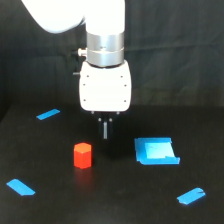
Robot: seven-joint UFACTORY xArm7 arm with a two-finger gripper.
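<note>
A small red block (83, 155) rests on the black table, left of the middle. Above it and to its right hangs my gripper (105, 130), pointing down from its white housing (105, 88). Its fingers are small and dark against the black background, so whether they are apart or together is unclear. The gripper stays clear of the red block. To the right lies a pale blue square (158, 150) bordered by brighter blue tape.
Strips of blue tape lie at the back left (48, 114), front left (20, 187) and front right (191, 196). Only the red block rests on the table between them. Dark curtain (170, 50) hangs behind.
</note>
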